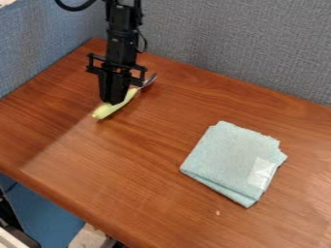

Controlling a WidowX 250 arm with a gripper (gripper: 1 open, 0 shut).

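My black gripper [114, 93] is low over the wooden table at the upper left, its fingers down at a long pale yellow object [107, 110]. A metal piece [147, 80], perhaps a handle or utensil, sticks out behind that object toward the upper right. The fingers cover part of the yellow object, and whether they are closed on it is hard to tell. A folded light blue cloth [233, 163] lies on the right of the table.
The middle and front of the table [130, 174] are bare. Grey padded walls [246, 48] stand behind and to the left, and blue floor shows past the lower left edge.
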